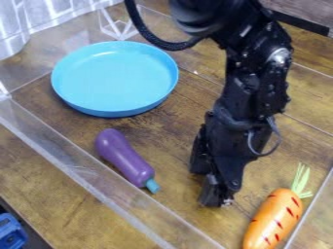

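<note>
My black gripper (pixel 215 180) is low over the wooden table, its tips down near the board between a purple toy eggplant and a toy carrot. Whether it is open or shut is hard to make out against its dark body. The eggplant (pixel 120 154) lies left of it, and the orange carrot (pixel 275 216) with green leaves lies to its lower right, both apart from it. A blue plate (pixel 115 76) sits at the upper left.
Clear plastic walls border the work area along the left and right. A small blue object (pixel 8 231) is at the lower left, outside the wall. Bare wood (pixel 156 219) shows below the eggplant.
</note>
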